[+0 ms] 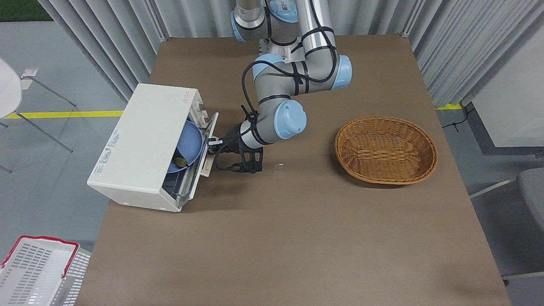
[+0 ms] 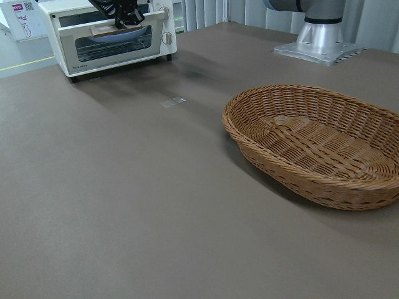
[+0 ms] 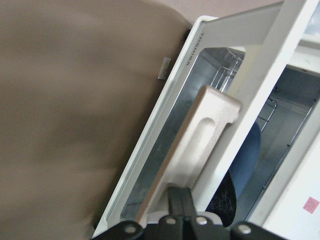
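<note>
A white toaster oven [image 1: 137, 143] stands at the table's left side, its glass door [image 3: 220, 75] partly raised, tilted outward from the body. A blue plate [image 1: 188, 137] with a dark object on it sits inside. My gripper is at the door's handle [image 3: 200, 135], seen at the bottom of the wrist view; the front view shows it against the door's outer side. Whether its fingers are closed on the handle or just touching it is hard to tell.
An empty wicker basket [image 1: 385, 150] sits at the right of the table. The table's middle and front [image 1: 301, 245] are clear. A white crate [image 1: 41, 270] stands off the table at the lower left.
</note>
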